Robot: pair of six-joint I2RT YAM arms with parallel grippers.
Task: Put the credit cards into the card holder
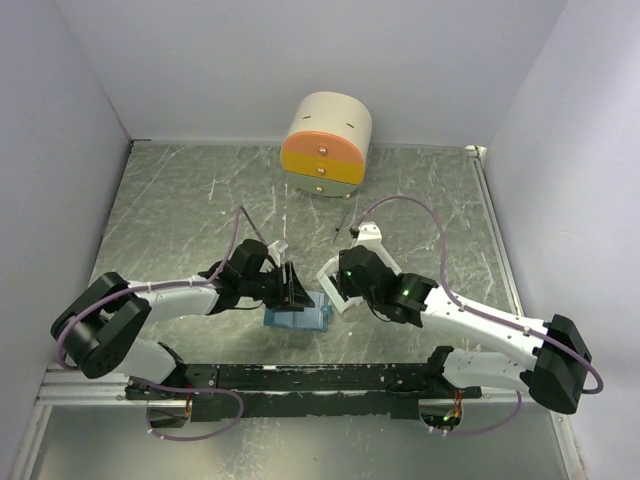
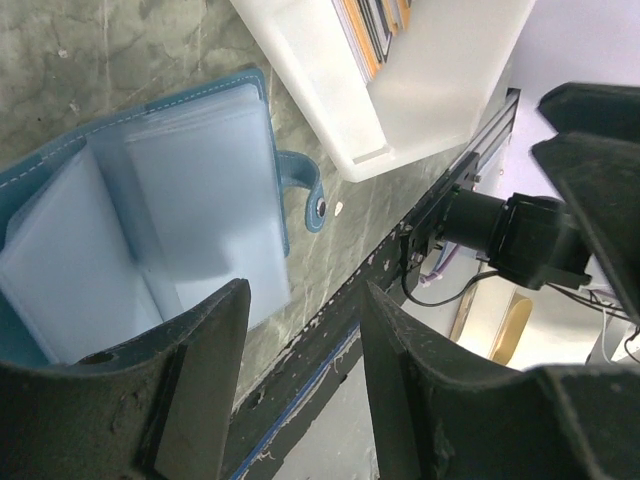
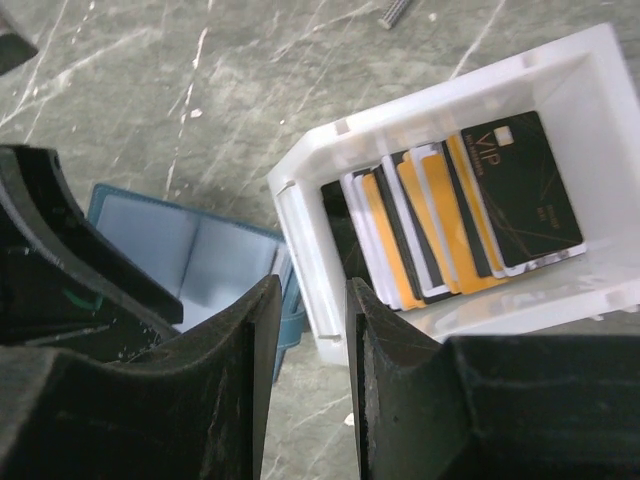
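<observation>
The blue card holder [image 1: 300, 315] lies open on the table, its pale translucent sleeves [image 2: 205, 190] showing in the left wrist view. Over it my left gripper is open, nothing between its fingertips. One sleeve page stands partly raised at the left. Credit cards [image 3: 440, 220], black, orange and white, lie in an overlapping row inside the white tray [image 3: 310, 260]; a black VIP card [image 3: 520, 185] is on top at the right end. My right gripper hangs at the tray's near left corner, fingers parted and empty.
A rounded cabinet with orange, yellow and green drawers [image 1: 325, 150] stands at the back. The tray sits just right of the holder, so both arms are close together. Much of the table [image 1: 190, 200] at the back left is bare.
</observation>
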